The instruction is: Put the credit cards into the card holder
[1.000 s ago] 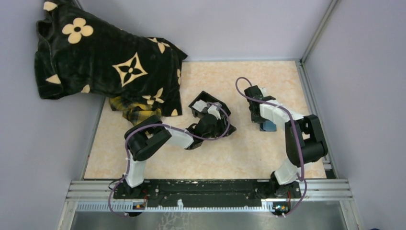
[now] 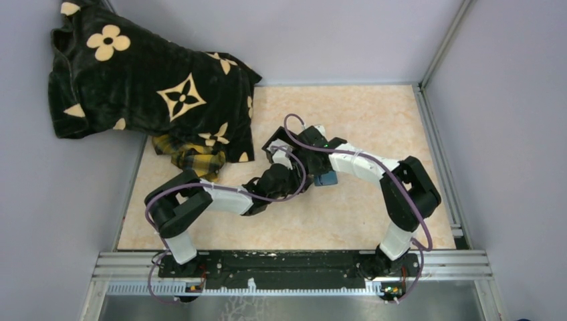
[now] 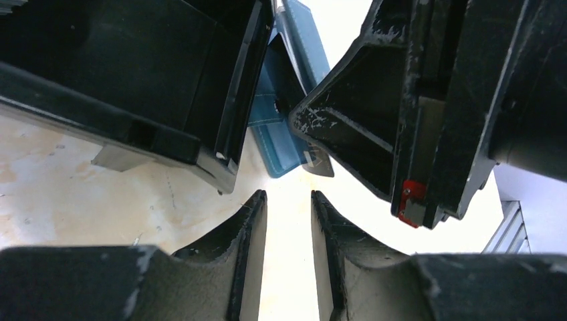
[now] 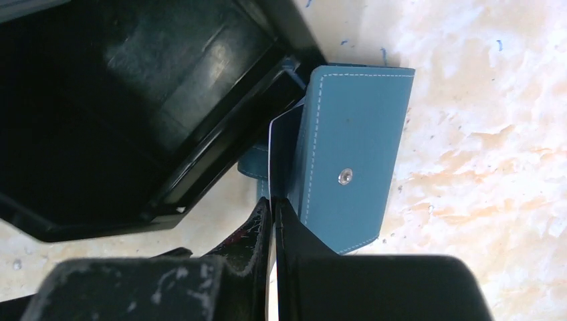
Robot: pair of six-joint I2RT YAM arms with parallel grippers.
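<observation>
The blue card holder [image 2: 326, 179] lies beside the black tray [image 4: 134, 114], against its side. A dark, thin card [image 4: 284, 150] stands at the holder's near side; my right gripper is shut at it, the card's edge running down between the fingertips. In the left wrist view my left gripper has its fingertips a little apart, below the tray and holder. I cannot tell whether anything pale is between them. The right gripper's black body fills that view's upper right.
A dark patterned blanket [image 2: 154, 80] and yellow plaid cloth [image 2: 194, 160] cover the back left. The table [image 2: 348, 114] is bare at the back right and along the front. Both arms crowd the middle.
My right arm has moved left with the blue holder, bringing it to the tray. My left arm has shifted slightly left and down in the top view.
</observation>
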